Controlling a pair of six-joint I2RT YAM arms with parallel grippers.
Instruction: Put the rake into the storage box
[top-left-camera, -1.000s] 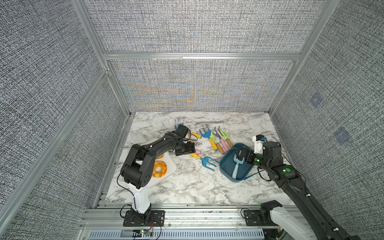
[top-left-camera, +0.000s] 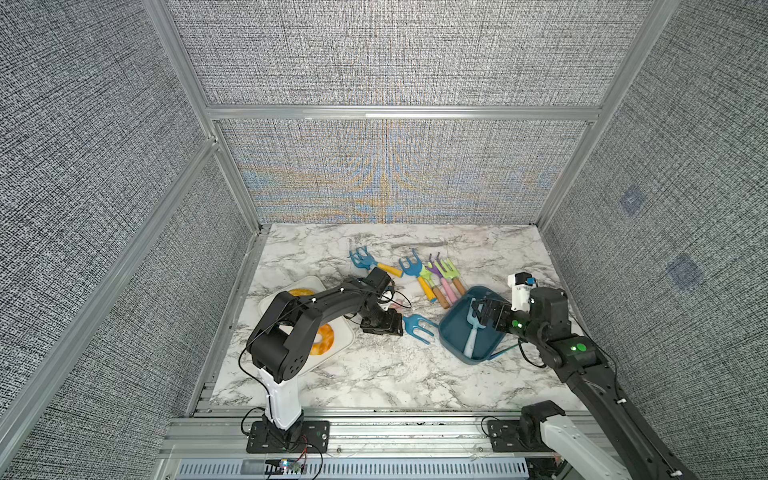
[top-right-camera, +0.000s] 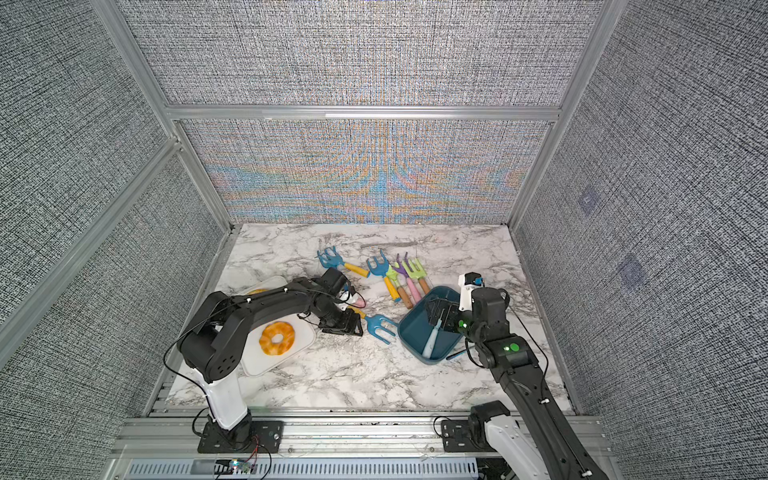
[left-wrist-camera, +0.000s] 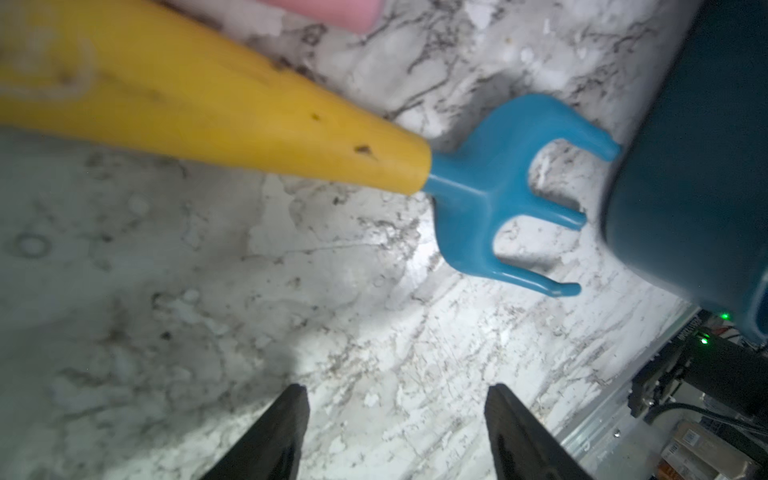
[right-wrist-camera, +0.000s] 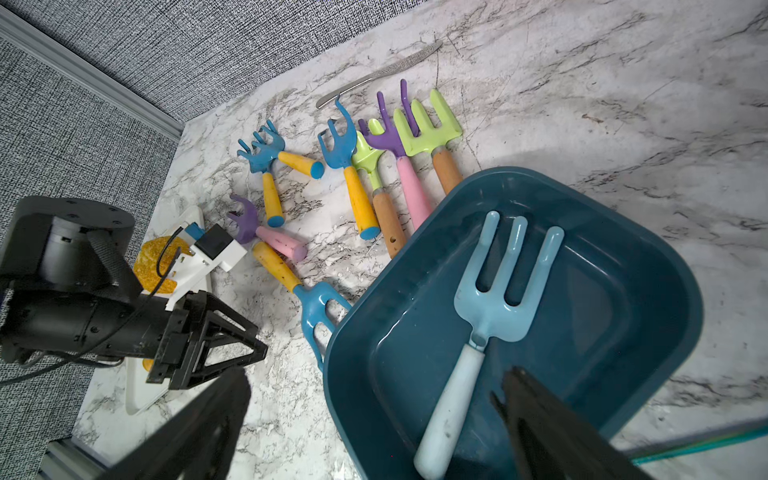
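Note:
In the dark blue storage box (right-wrist-camera: 384, 336) lies a pale blue rake (right-wrist-camera: 500, 312), tines toward the back. My right gripper stands open above that box, with nothing between its fingers. Just left of the box, a blue rake with a yellow handle (left-wrist-camera: 240, 108) rests flat on the table, its tines (left-wrist-camera: 512, 192) pointing at the box wall. My left gripper is open beside this rake, low over the table and on the front side of its handle; only marble shows between the fingers. From above, the left arm hides most of that handle.
Several rakes with blue, green and purple heads (right-wrist-camera: 416, 132) lie behind the box. A purple rake with a pink handle (right-wrist-camera: 276, 240) lies near the left gripper. At left is a white tray (top-right-camera: 254, 360) with orange rings. Bare table lies in front.
My left gripper has moved right and toward the front, now covering the yellow handle from above. The right arm has barely shifted, and the rakes and box look unmoved.

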